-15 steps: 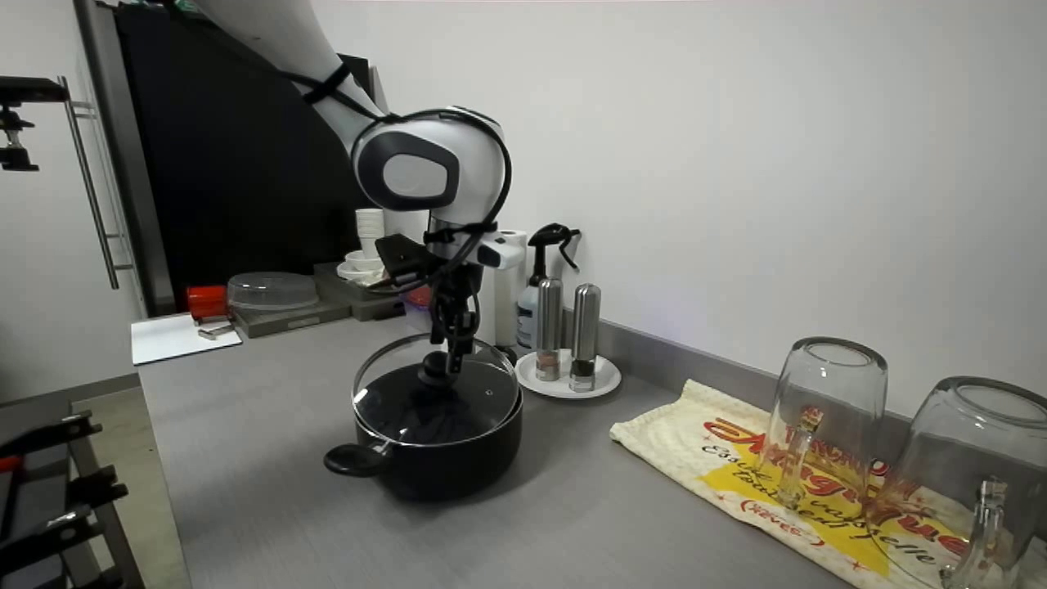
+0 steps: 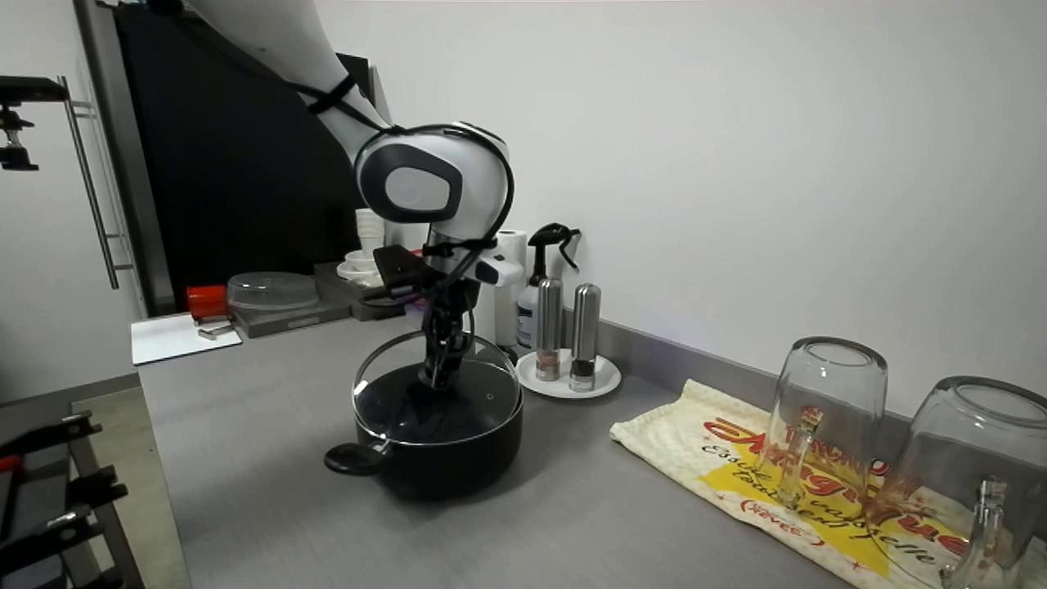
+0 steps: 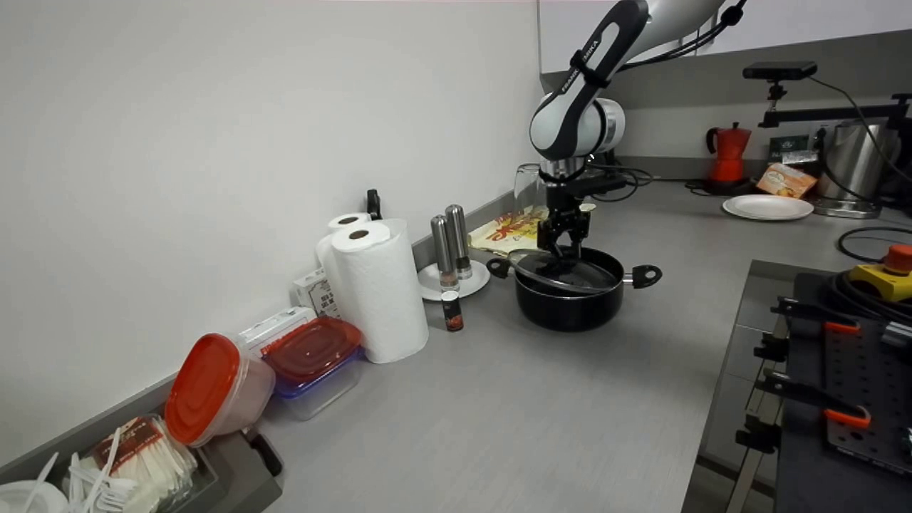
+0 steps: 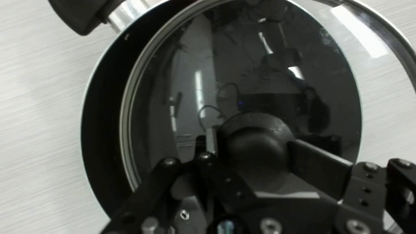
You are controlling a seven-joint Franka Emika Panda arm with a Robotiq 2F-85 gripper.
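Note:
A black pot [image 2: 439, 476] stands on the grey counter, in the middle of exterior view 1. Its glass lid [image 3: 564, 272] lies off-centre and tilted, so a dark crescent of the pot's inside shows in the wrist view. My gripper points down with one finger on each side of the lid's round black knob [image 4: 255, 150]. The right finger's pad [image 4: 320, 165] reaches the knob's edge, and the left one is close against the other side. Whether they press on it is unclear. In exterior view 1 the gripper covers most of the knob.
Behind the pot, two steel mills [image 2: 585, 339] stand on a white plate [image 2: 606, 378]. Upturned glass jugs [image 2: 829, 412] rest on a printed towel [image 2: 687, 427] to the right. A small spice jar [image 3: 451, 311] and paper towel rolls [image 3: 380, 291] are nearby. The counter's front is free.
My gripper has come down lower and shifted slightly left in exterior view 1, from above and beside the knob to around it. The pot and lid look unmoved.

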